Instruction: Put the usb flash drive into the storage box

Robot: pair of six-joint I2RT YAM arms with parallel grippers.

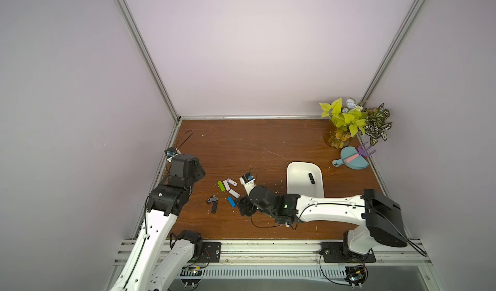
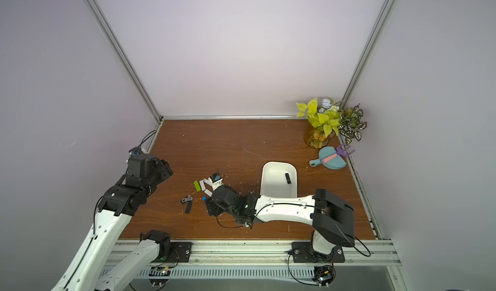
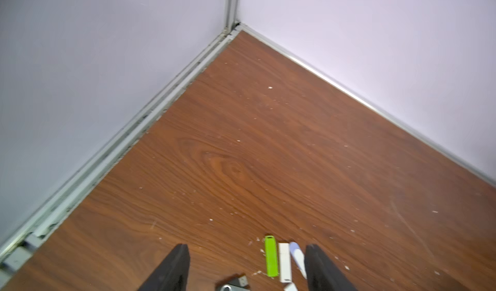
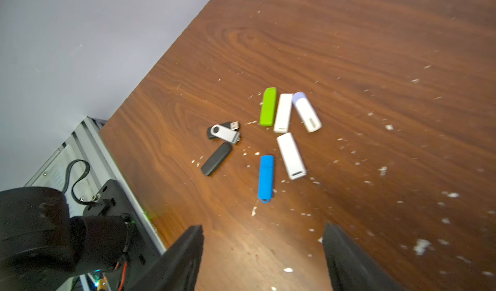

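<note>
Several USB drives lie loosely on the left-centre table: a blue one (image 4: 265, 177), a green one (image 4: 268, 106), white ones (image 4: 291, 156), a black one (image 4: 216, 159) and a silver swivel one (image 4: 224, 133). The white storage box (image 1: 304, 182) on the right holds one black drive (image 1: 311, 178). My left gripper is raised left of the drives, open and empty. My right gripper hangs just right of them, fingers apart with nothing between.
A plant in a vase (image 1: 338, 136) and a blue dustpan-like object with a pink-handled fork (image 1: 354, 162) stand at the right rear. The back of the table is otherwise clear.
</note>
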